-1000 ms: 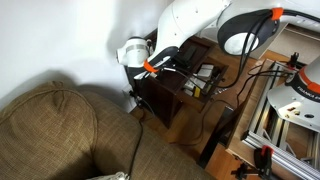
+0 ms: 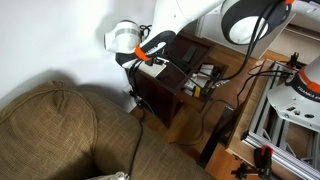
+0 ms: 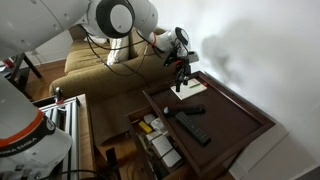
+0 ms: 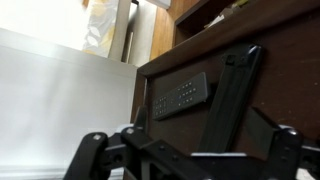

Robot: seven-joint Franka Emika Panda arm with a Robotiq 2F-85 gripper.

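Observation:
My gripper is open, its two dark fingers spread wide at the bottom of the wrist view. Nothing shows between them except the dark tabletop and the objects lying on it below. A black remote with buttons (image 4: 180,96) lies there, and beside it a longer, smooth black object (image 4: 232,100) runs at an angle. From the second exterior view, the gripper (image 3: 183,76) hangs over the far end of the dark brown cabinet top (image 3: 235,112). A white sheet (image 3: 190,89) lies under it, while the black remote-like objects (image 3: 192,127) are nearer the middle.
An open drawer (image 3: 155,140) holding several small items projects from the cabinet's side. White wall borders the back edge. A brown couch (image 2: 70,135) stands beyond the cabinet's end. Bare tabletop lies toward the near right in the second exterior view.
In the first exterior view, my arm's wrist has shifted up and to the left over the last second. More of the white sheet is uncovered. The objects on the cabinet look unmoved.

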